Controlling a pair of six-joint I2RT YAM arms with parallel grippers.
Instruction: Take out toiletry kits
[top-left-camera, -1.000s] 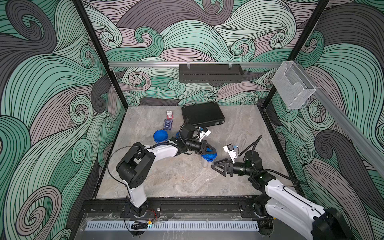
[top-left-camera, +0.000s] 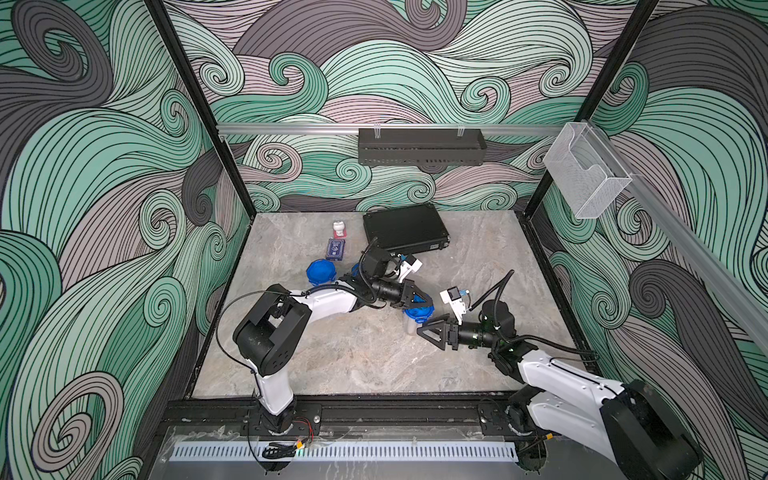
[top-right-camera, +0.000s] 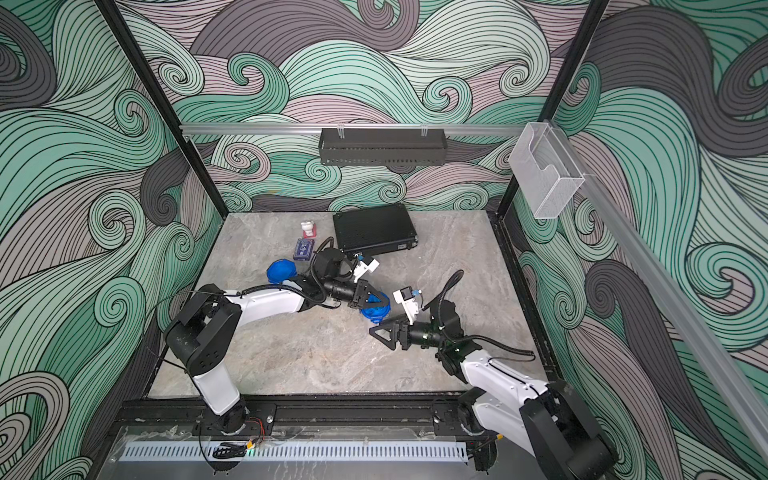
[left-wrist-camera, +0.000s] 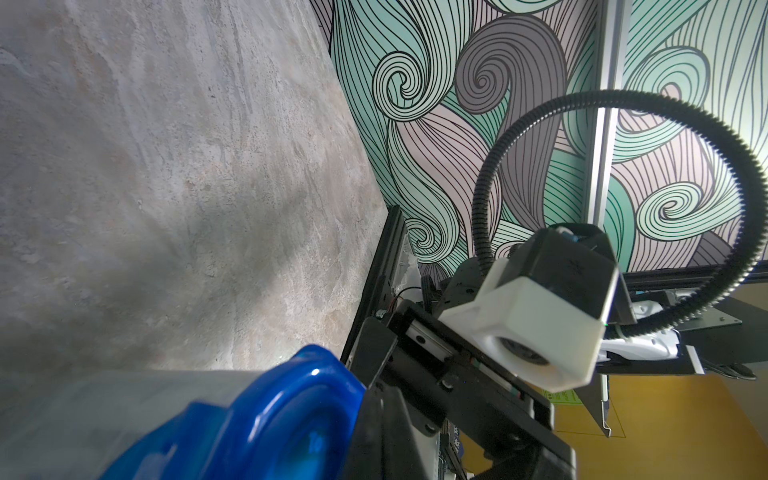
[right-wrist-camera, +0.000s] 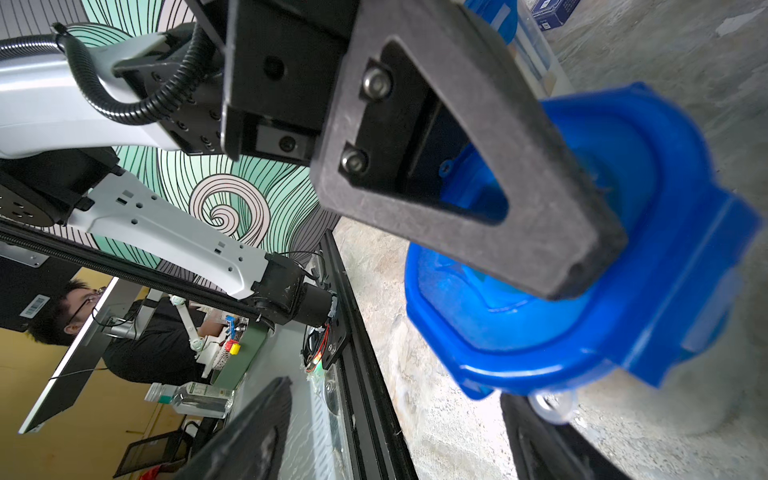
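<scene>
A clear container with a blue lid (top-left-camera: 418, 312) stands on the table between my two grippers. In the right wrist view its lid (right-wrist-camera: 520, 352) fills much of the right side. My left gripper (top-left-camera: 422, 302) is shut, its black finger lying over the lid; the left wrist view shows the lid (left-wrist-camera: 296, 424) right beside the fingertips. No object shows between them. My right gripper has its fingers well apart, one dark fingertip close under the lid's near edge by a small whitish ring (right-wrist-camera: 553, 405). Whether it touches the container, I cannot tell.
Another blue-lidded container (top-left-camera: 321, 272) stands just behind the left arm's forearm, and a further blue one (top-left-camera: 357, 269) is partly hidden by that arm. A dark blue box (top-left-camera: 335, 249), a small white-and-red item (top-left-camera: 339, 229) and a black case (top-left-camera: 405, 228) lie further back. The front table is clear.
My right gripper has moved a little left, up to the container's near side. The left arm has stayed in place over the lid. Less of the clear body shows below the lid.
</scene>
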